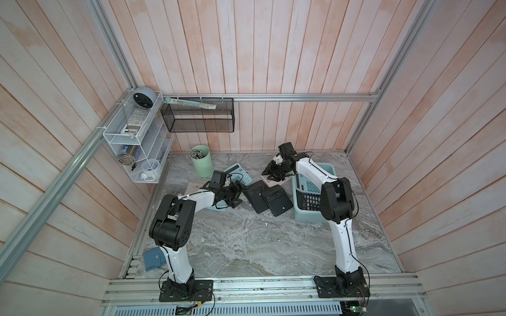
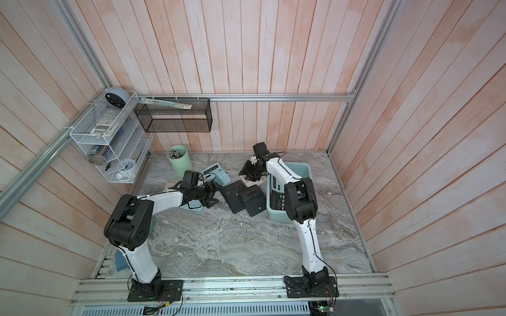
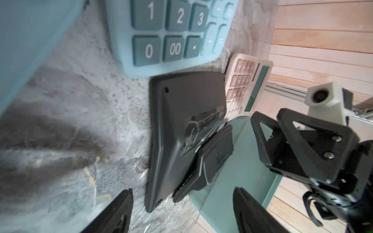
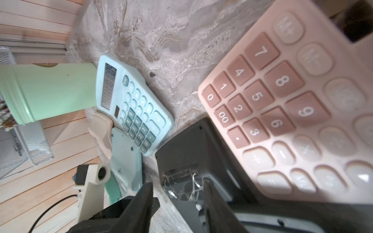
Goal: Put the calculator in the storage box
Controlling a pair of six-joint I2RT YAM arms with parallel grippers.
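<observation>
In the right wrist view a pink calculator (image 4: 264, 101) lies large and close, right of my right gripper. Its fingers stand part open, with a dark calculator (image 4: 182, 155) showing behind the gap and nothing visibly gripped. A second dark calculator (image 1: 277, 200) partly overlaps the first. My left gripper is open above bare table, left of the dark pair. Beyond it lies a blue calculator (image 3: 167, 54). The light green storage box (image 1: 312, 216) stands on the right, holding calculators, partly covered by my right arm.
A green pen holder (image 1: 203, 164) stands at the back left, near white wire shelves (image 1: 138, 138). A pale blue item (image 4: 126, 157) lies under the left arm. The front middle of the table is clear.
</observation>
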